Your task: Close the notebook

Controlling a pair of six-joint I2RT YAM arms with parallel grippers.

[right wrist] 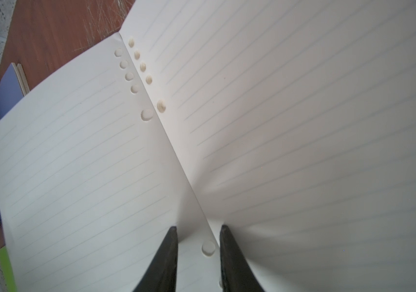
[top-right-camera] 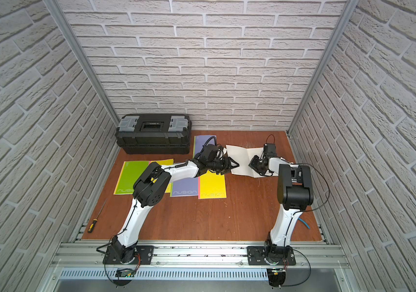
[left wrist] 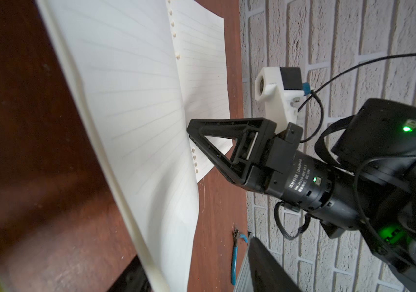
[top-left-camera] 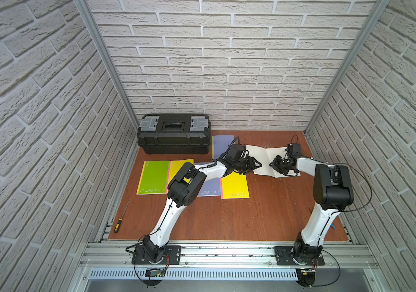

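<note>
The notebook (top-left-camera: 262,156) lies open at the back right, lined white pages facing up. Its left half (left wrist: 135,121) is tilted up from the table along the outer edge. My left gripper stands open around that edge, one finger on either side. Over the spine, my right gripper points down at the pages, its fingers a little apart with only paper seen behind the gap. Its fingertips seem to touch or nearly touch the pages near the fold; the right arm covers part of the right half (right wrist: 325,126).
Green (top-left-camera: 152,177), yellow (top-left-camera: 236,187) and purple (top-left-camera: 223,146) notebooks lie left of the open one. A black toolbox (top-left-camera: 174,133) stands at the back left. A screwdriver (top-left-camera: 118,224) and blue-handled pliers (left wrist: 234,262) lie near the sides. The front middle is bare.
</note>
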